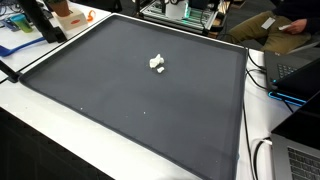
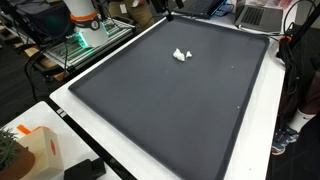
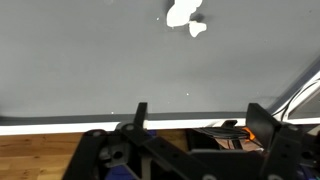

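A small white crumpled-looking item [image 1: 156,61] lies on the dark grey board, towards its far side in exterior view 1. Right beside it is a smaller white piece [image 1: 161,70]. Exterior view 2 has the white item [image 2: 179,55] in the upper middle of the board. At the top edge of the wrist view the larger white item [image 3: 181,12] is partly cut off, with the small piece [image 3: 197,29] next to it. My gripper is open, its fingers wide apart and nothing between them. The white pieces lie apart from it, beyond the fingertips.
Most of the dark board [image 1: 150,105] is bare, with a white table border [image 1: 100,125] around it. Laptops [image 1: 297,150] and cables stand along the right side in exterior view 1. A plant pot [image 2: 14,155] sits at lower left in exterior view 2.
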